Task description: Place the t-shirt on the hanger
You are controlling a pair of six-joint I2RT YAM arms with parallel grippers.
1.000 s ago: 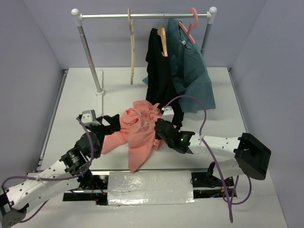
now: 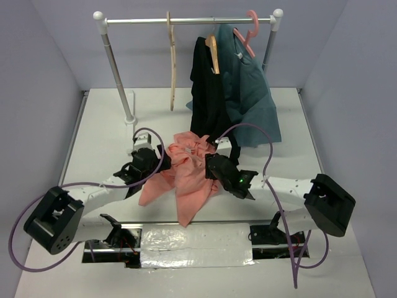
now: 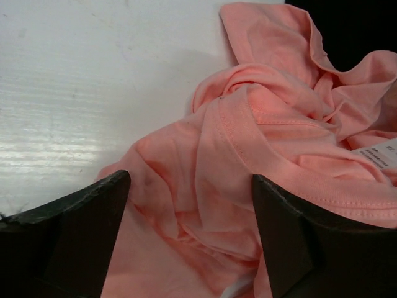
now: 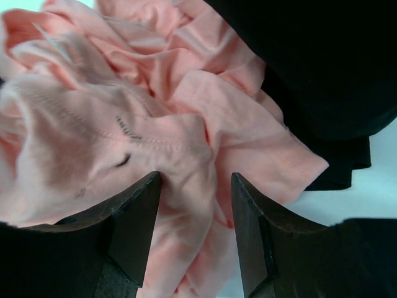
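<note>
The pink t-shirt (image 2: 191,180) lies crumpled on the table, folds, a seam and a white label showing in the left wrist view. My left gripper (image 2: 162,158) is at its left side, fingers (image 3: 74,248) open over the cloth. My right gripper (image 2: 212,166) is at its right side, low over the fabric, fingers (image 4: 257,248) apart with pink cloth beneath and between them. An empty wooden hanger (image 2: 172,68) hangs from the rail (image 2: 142,22).
A black garment (image 2: 205,93) and a teal garment (image 2: 251,118) hang at the right of the rail, the black one reaching the table beside the pink shirt. The rack's left post (image 2: 116,74) stands behind my left arm. The table's left part is fairly clear.
My left gripper has moved right and toward the back, onto the shirt's left side. The shirt has shifted slightly right over the last second. My right gripper moved only slightly.
</note>
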